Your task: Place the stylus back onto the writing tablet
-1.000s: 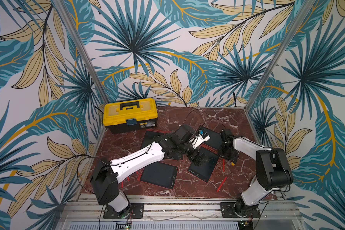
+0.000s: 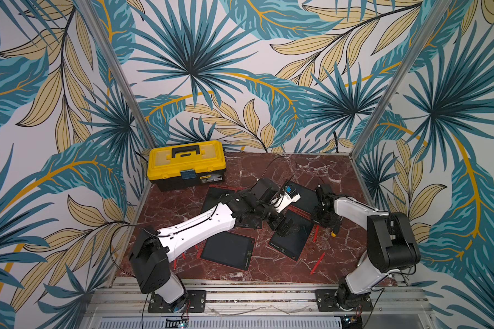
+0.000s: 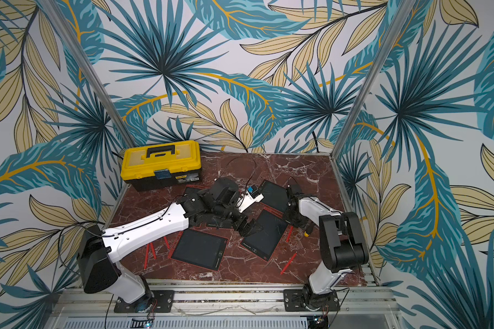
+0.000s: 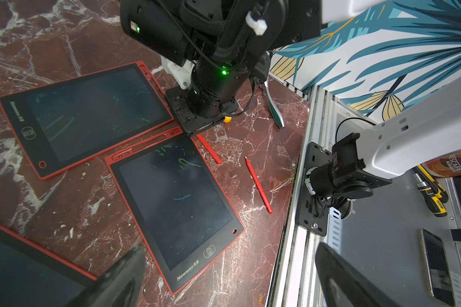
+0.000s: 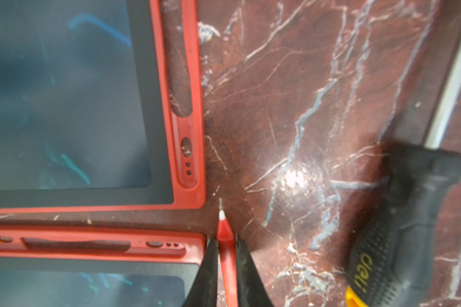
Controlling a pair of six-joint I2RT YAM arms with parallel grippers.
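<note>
Between the narrowly spaced fingers of my right gripper lies a red stylus (image 5: 229, 271), its pale tip pointing away; whether both fingers press on it cannot be made out. To its left is the corner of one writing tablet (image 5: 194, 245), whose long stylus slot is empty. Another tablet (image 5: 194, 179) lies beyond, its slot empty as well. In the left wrist view the nearer tablet (image 4: 176, 204) lies flat beside the same stylus (image 4: 208, 148). My left gripper hangs above the table, open, with nothing between its wide fingers.
A second red stylus (image 4: 258, 184) lies loose near the front edge. Close on the right is a black-and-yellow screwdriver (image 5: 394, 225). More tablets (image 2: 227, 250) lie left, with a yellow toolbox (image 2: 186, 161) behind. My left arm reaches across the middle.
The stylus at my right gripper has turned slightly, its near end swinging left. Both arms stand almost where they were.
</note>
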